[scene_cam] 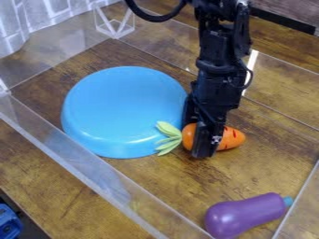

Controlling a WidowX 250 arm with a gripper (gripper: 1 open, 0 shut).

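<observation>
The black gripper (203,131) is lowered onto an orange toy carrot (227,136) with pale green leaves (167,140), lying on the wooden floor beside a blue plate-like disc (118,103). Its fingertips are around or over the carrot's body; whether they are closed on it cannot be told.
A purple toy eggplant (243,215) lies at the bottom right. Clear walls run along the left and right of the wooden area (137,196). The floor below the disc and at upper left is mostly free.
</observation>
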